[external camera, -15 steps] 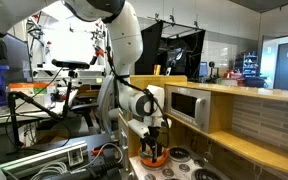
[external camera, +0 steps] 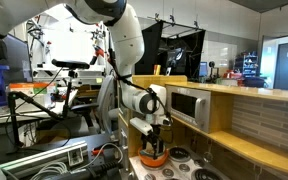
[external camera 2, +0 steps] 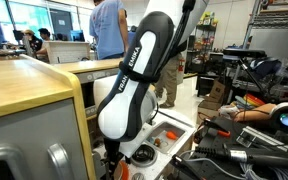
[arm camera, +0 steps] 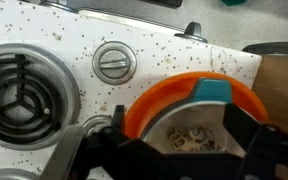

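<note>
An orange bowl (arm camera: 133, 112) stands beside the stove knob in the wrist view, partly covered by the gripper. Within its rim is a light grey container with a teal piece (arm camera: 212, 89) on its far edge and small brownish bits (arm camera: 192, 139) at its bottom. My gripper is open over the bowl, one finger towards its left side and the other towards its right. No object is visibly clamped between them. From outside, the orange bowl (external camera: 155, 160) shows right under the arm's end; the other exterior view has only a sliver of orange (external camera 2: 122, 171).
A coil burner (arm camera: 22, 98) and a knob (arm camera: 113, 62) lie left of the bowl on the white stove top. A brown surface (arm camera: 283, 85) borders it on the right. The microwave (external camera: 188, 106) stands on the shelf behind.
The arm's end has shifted only slightly over the orange bowl. The bowl appears in about the same place as before.
</note>
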